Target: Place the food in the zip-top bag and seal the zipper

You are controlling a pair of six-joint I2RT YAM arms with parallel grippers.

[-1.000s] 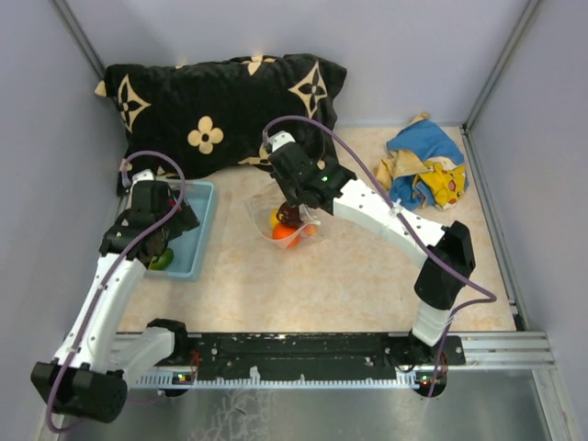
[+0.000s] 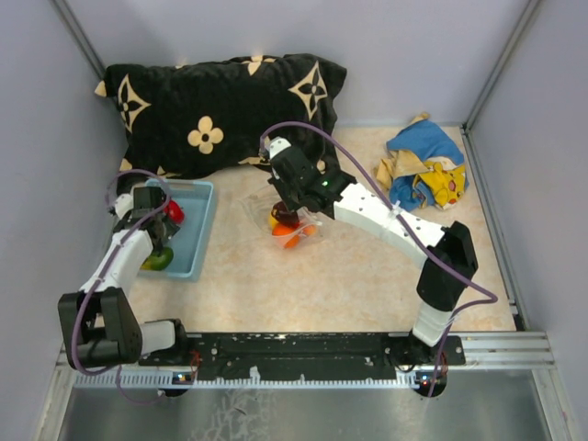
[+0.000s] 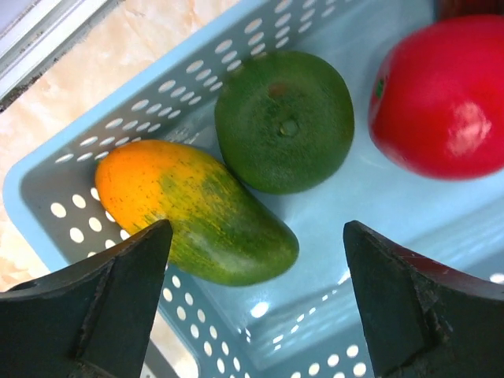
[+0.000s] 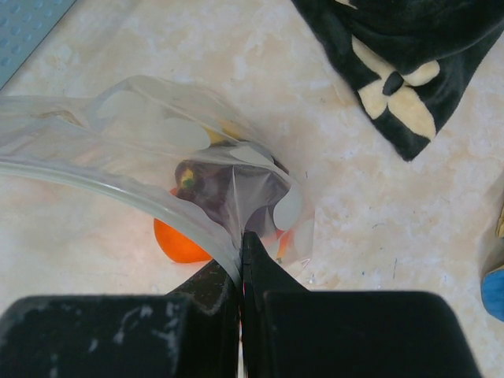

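The blue perforated bin [image 2: 197, 257] at the left holds a green-orange mango [image 3: 197, 213], a round green fruit [image 3: 283, 118] and a red fruit [image 3: 437, 102]. My left gripper hangs open low over them, nothing between its fingers. In the middle, the clear zip bag [image 4: 118, 142] holds a dark purple item [image 4: 213, 189], an orange fruit [image 4: 177, 240] and something yellow. My right gripper is shut on the upper edge of the bag.
A black patterned cushion [image 2: 211, 101] lies along the back. A blue and yellow cloth [image 2: 427, 161] lies at the back right. The table's front middle is clear.
My left arm has pulled in toward the left side of the bin, its gripper moving left. The right arm and bag are nearly unchanged, shifted only slightly.
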